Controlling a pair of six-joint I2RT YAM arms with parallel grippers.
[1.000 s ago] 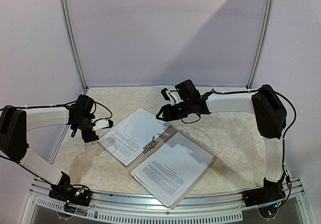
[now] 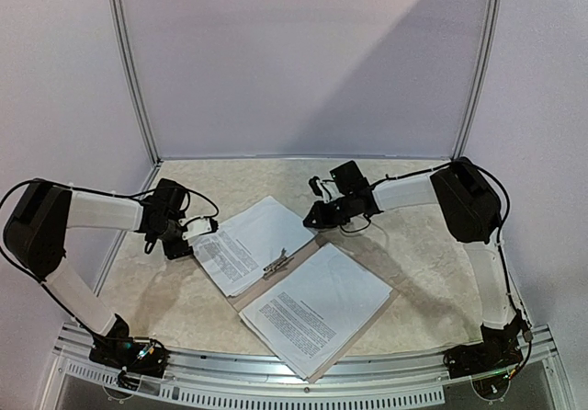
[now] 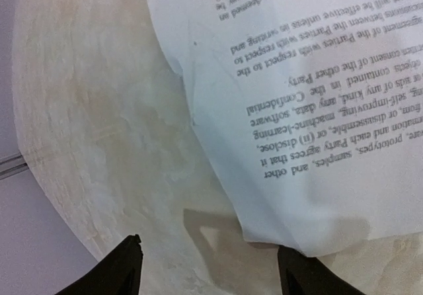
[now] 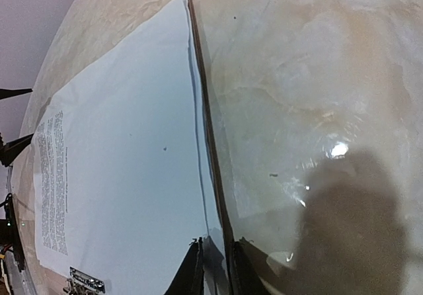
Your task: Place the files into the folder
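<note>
A brown folder lies open on the table. Its lower leaf carries a sheet; another set of printed sheets covers the upper-left leaf, with a metal clip at the spine. My right gripper is shut at the right edge of the upper sheets, pinching their edge; the brown folder edge runs in between too, though how much is held is unclear. At the left corner of the upper sheets, my left gripper stands open, one fingertip close to the paper's corner.
Bare tabletop lies behind the folder and to its right. Grey walls close off the back and sides. A metal rail runs along the front edge, close to the lower sheet's bottom corner.
The upper sheets have slid to the right. My right gripper has moved right and slightly toward the front, while the left gripper has followed to the right. The lower sheet stays put.
</note>
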